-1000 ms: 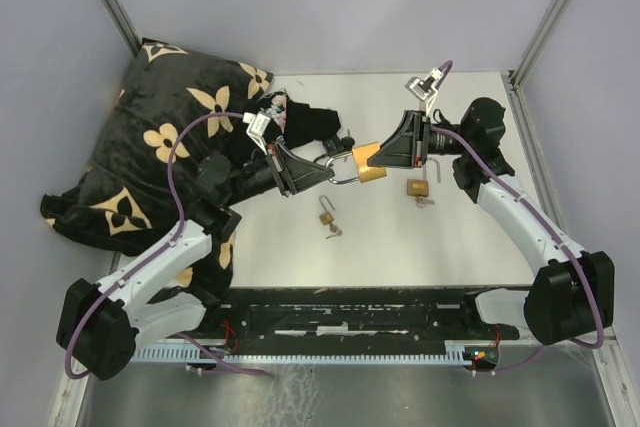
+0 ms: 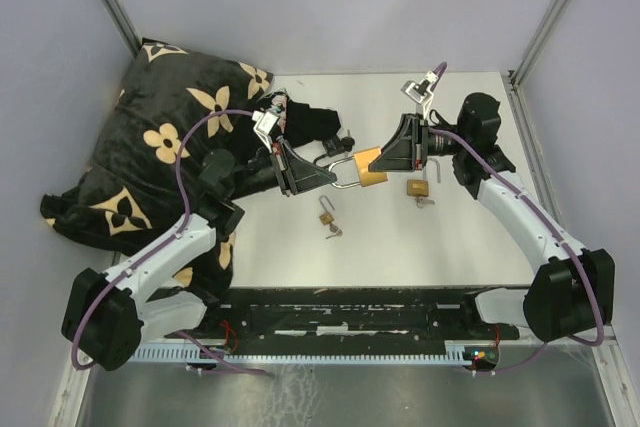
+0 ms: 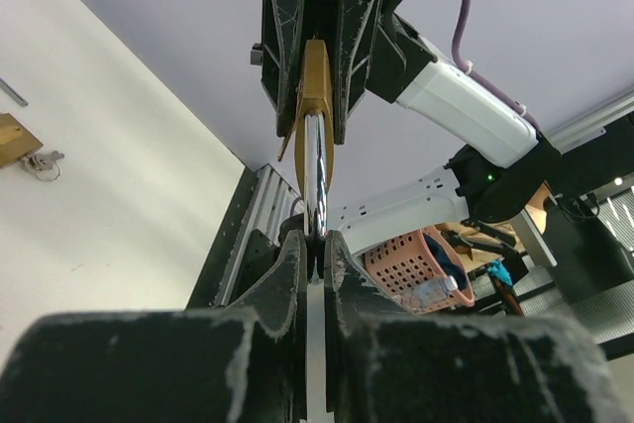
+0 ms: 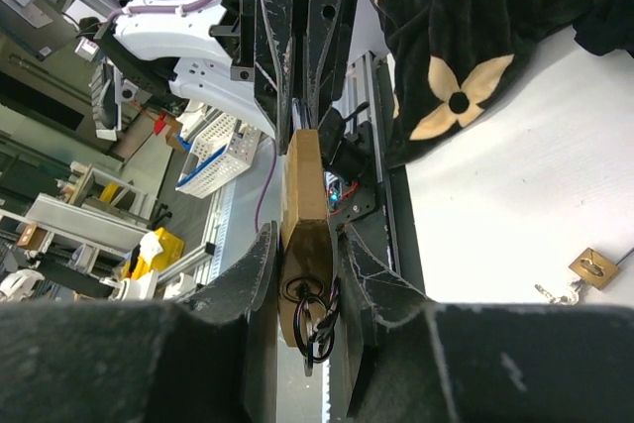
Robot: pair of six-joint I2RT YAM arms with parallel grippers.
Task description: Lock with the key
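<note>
A brass padlock point(image 2: 370, 166) is held in the air between the two arms. My left gripper is shut on its silver shackle point(image 3: 315, 165), which points left from the body. In the right wrist view the padlock body point(image 4: 305, 210) lies between the fingers of my right gripper. Those fingers stand part open on either side, with a narrow gap beside the brass. A key with dark wire loops point(image 4: 315, 329) shows at the body's near end. Whether both shackle legs sit in the body cannot be told.
A smaller padlock with keys point(image 2: 327, 219) and another brass padlock point(image 2: 417, 188) with keys lie on the white table point(image 2: 380, 257). Dark flower-patterned cloth point(image 2: 130, 127) covers the left side. The table's front middle is clear.
My left gripper and forearm have shifted very slightly right. The padlock and right arm have hardly moved; both grippers stay at the padlock.
</note>
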